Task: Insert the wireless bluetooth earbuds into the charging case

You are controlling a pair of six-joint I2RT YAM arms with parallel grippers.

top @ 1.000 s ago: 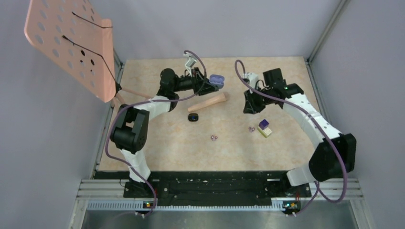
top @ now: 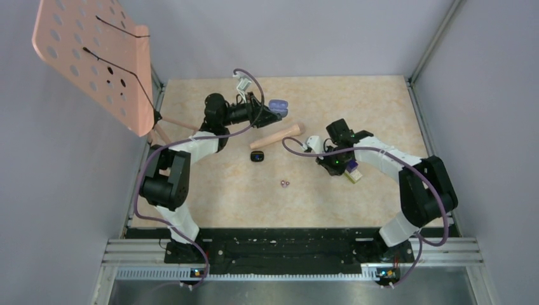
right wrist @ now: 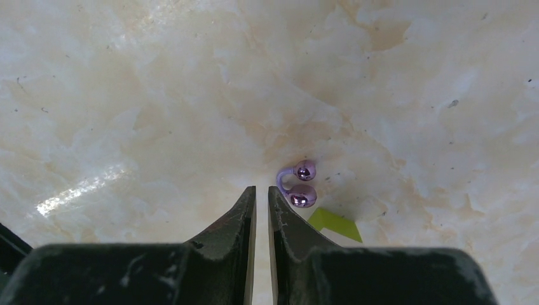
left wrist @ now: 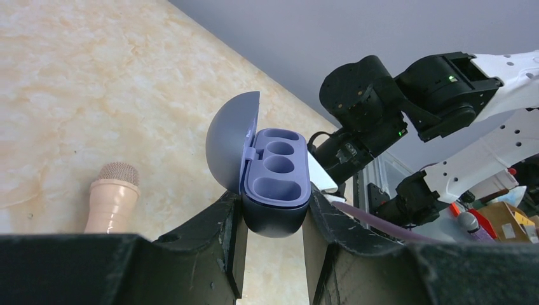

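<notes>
My left gripper holds the open lilac charging case [left wrist: 277, 171] upright, its lid swung aside and its several slots facing up, over the upper middle of the table in the top view [top: 278, 105]. My right gripper is low over the table at the right, its fingertips close together with a narrow gap. Just beyond them lies a shiny pink earbud piece [right wrist: 303, 190], two bulbs on a loop. A similar pair of earbuds [top: 285, 183] lies at the table's middle.
A beige microphone-like cylinder [top: 273, 136] lies below the case, with a small black box [top: 257, 156] nearby. A green block [top: 353, 176] and a purple block sit beside my right gripper. The front left of the table is clear.
My right arm has come down and toward the front, over the earbuds by the blocks, which it now hides from above. My left gripper with the case has shifted slightly left.
</notes>
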